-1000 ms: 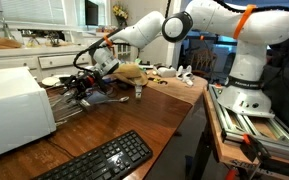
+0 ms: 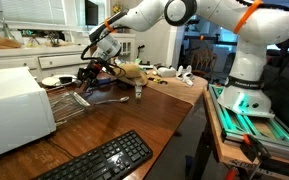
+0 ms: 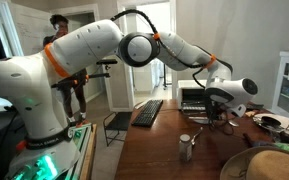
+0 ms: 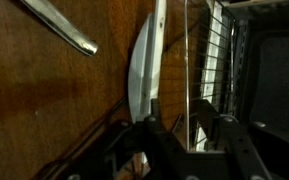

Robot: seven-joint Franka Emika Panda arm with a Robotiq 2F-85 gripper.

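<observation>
My gripper (image 2: 88, 74) hangs low over the far part of the table, beside the wire rack (image 2: 68, 104). In the wrist view, its dark fingers (image 4: 224, 137) stand apart at the bottom, and I see nothing clearly clamped. A knife-like silver blade with a pale strip (image 4: 142, 65) runs up from near the left finger; whether it touches cannot be told. At upper left lies a metal handle (image 4: 66, 27) on the wood. The rack's silver wires (image 4: 218, 60) rise at right, and a thin pale line crosses in front of them.
A white box-like appliance (image 2: 14, 110) stands left of the rack, with a black keyboard (image 2: 102, 155) nearer. A small jar (image 3: 185, 147) stands on the table. A round tan item (image 3: 264, 164) lies close at right. The table's front middle is clear.
Over the last second my gripper has risen from low beside the rack and shifted slightly back. The rack, keyboard and jar look unmoved.
</observation>
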